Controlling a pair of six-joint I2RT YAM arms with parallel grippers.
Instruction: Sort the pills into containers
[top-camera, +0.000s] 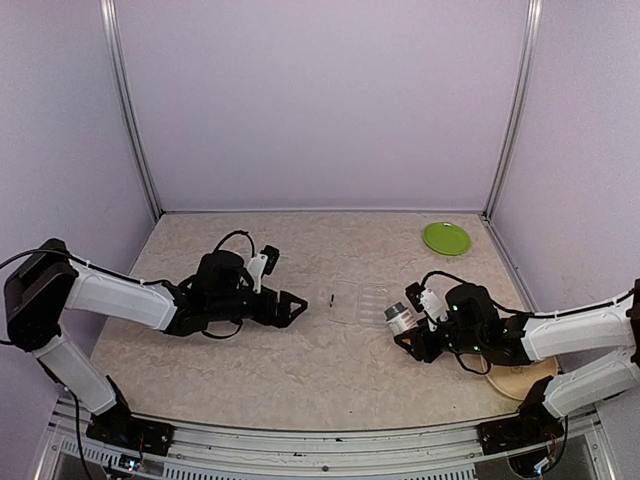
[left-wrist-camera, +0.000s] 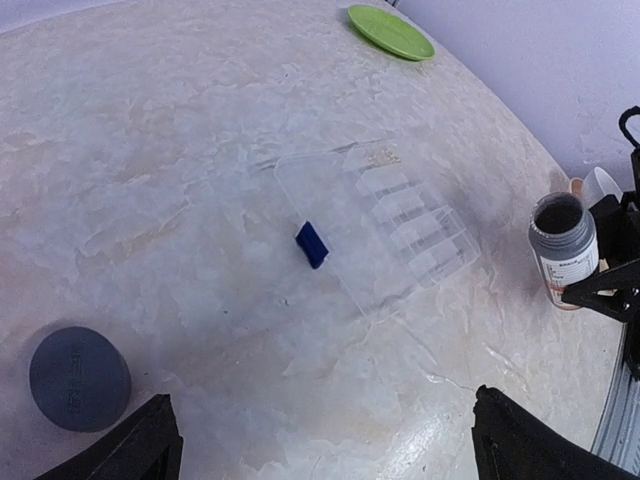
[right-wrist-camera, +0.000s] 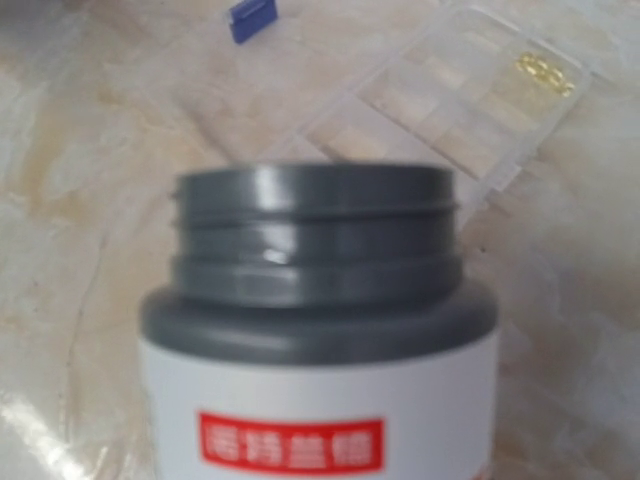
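My right gripper (top-camera: 408, 342) is shut on an uncapped bottle (top-camera: 400, 319), grey-necked with a white and red label. The bottle (right-wrist-camera: 320, 420) fills the lower right wrist view, its threaded neck bare; its contents are hidden. It is held a little tilted, just right of a clear compartment box (left-wrist-camera: 345, 240). Yellow pills (right-wrist-camera: 543, 73) lie in one corner compartment of that box. My left gripper stands open and empty, left of the box. A dark round cap (left-wrist-camera: 80, 378) is on the table beside its left finger.
A small blue piece (left-wrist-camera: 312, 245) sits by the box's left side. The green plate (top-camera: 446, 238) lies at the back right, and a tan plate (top-camera: 520, 380) is partly under the right arm. Bare table lies in front of the box.
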